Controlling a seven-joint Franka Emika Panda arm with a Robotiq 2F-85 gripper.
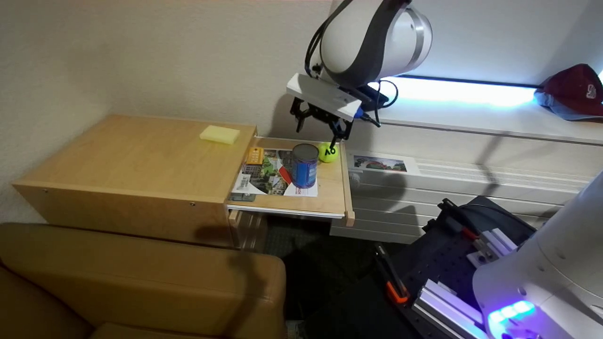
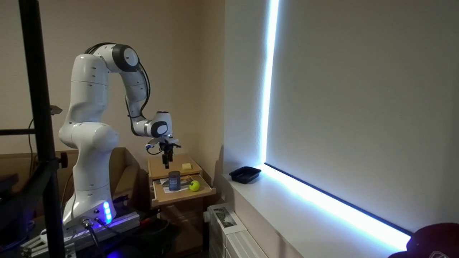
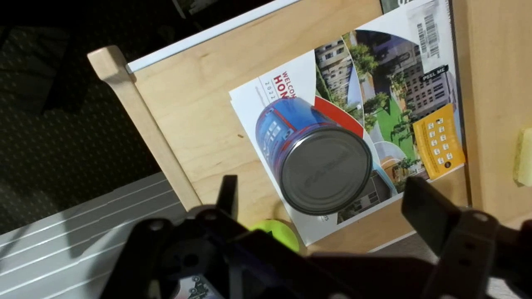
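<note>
A dark-lidded can (image 1: 305,166) with a blue label stands upright on a printed brochure (image 3: 394,84) in the pulled-out drawer (image 1: 330,195). Beside it lies a yellow-green tennis ball (image 2: 194,185), partly covered by the gripper's body in the wrist view. My gripper (image 1: 316,135) hangs above the drawer's back part, higher than the can. Its two fingers (image 3: 229,195) are spread wide and the gripper is open, with nothing held. From the wrist camera, the can's lid shows between and beyond the fingertips.
On the cabinet top (image 1: 152,152), left of the drawer, rests a pale yellow sponge (image 1: 220,134). An orange card (image 1: 255,156) lies on the brochure. A black tray (image 2: 245,174) sits on the windowsill, and a radiator (image 1: 384,206) stands right of the drawer.
</note>
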